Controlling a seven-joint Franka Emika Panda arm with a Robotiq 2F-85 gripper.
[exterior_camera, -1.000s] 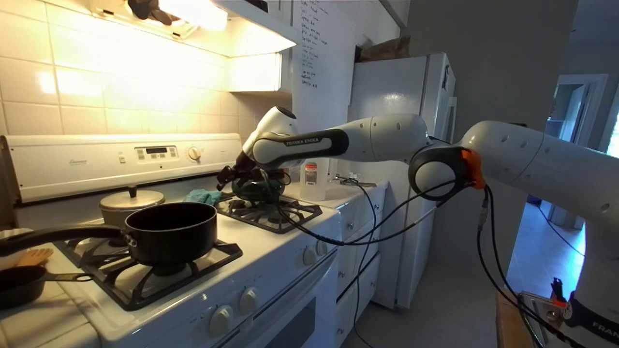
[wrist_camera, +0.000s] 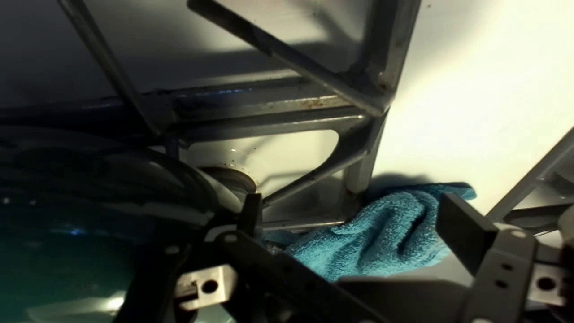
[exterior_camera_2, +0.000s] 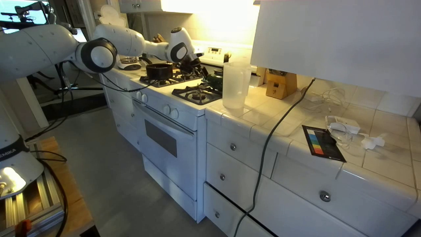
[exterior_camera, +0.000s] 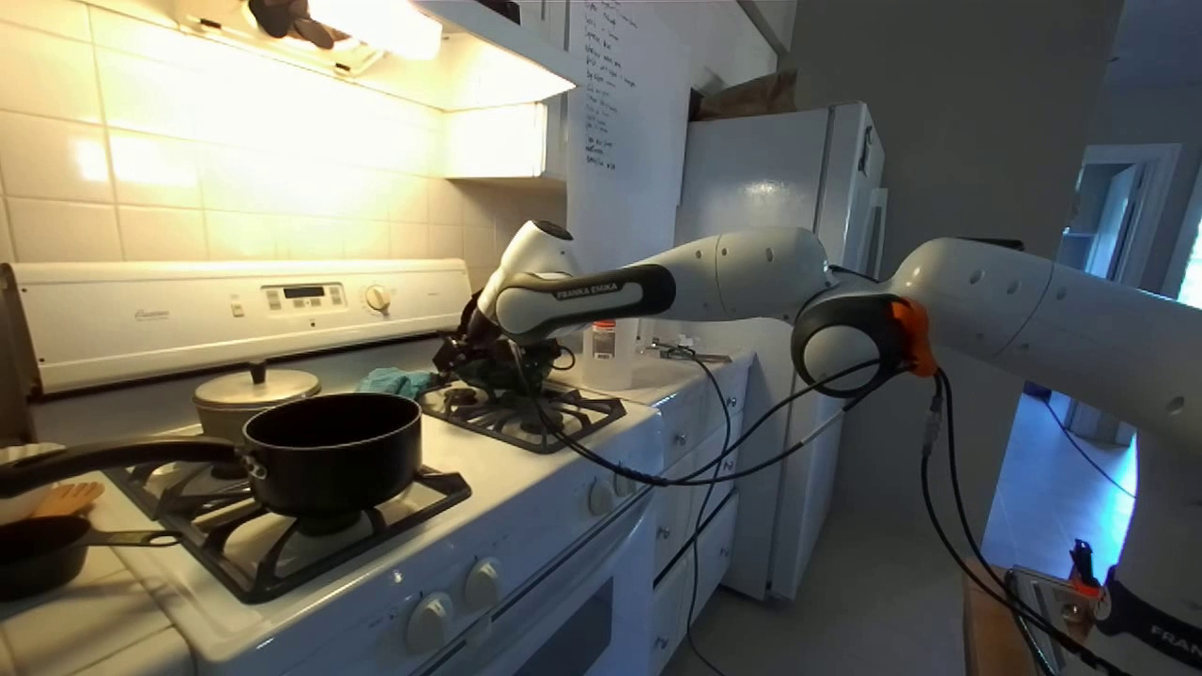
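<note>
A crumpled teal cloth (wrist_camera: pixel 384 234) lies on the white stovetop against a burner grate in the wrist view. It shows between and beyond the spread fingers of my gripper, which is open. Whether either finger touches the cloth cannot be told. In exterior view 1, the cloth (exterior_camera: pixel 394 382) rests behind the black saucepan, just left of my gripper (exterior_camera: pixel 448 359). A dark green glossy pot (wrist_camera: pixel 70 215) fills the left of the wrist view, close to one finger; exterior view 2 shows this pot (exterior_camera_2: pixel 214 81) on the back burner.
The black saucepan (exterior_camera: pixel 334 451) sits on the front-left grate with its handle pointing left. Behind it stands a lidded pot (exterior_camera: pixel 257 396). A translucent pitcher (exterior_camera_2: pixel 235 85) is on the counter beside the stove. Dark grate bars (wrist_camera: pixel 269 102) cross the area near my fingers.
My hand has come down and shifted slightly to the right, tilting more downward. It now covers more of the green pot in exterior view 1. The cloth and pans look unmoved.
</note>
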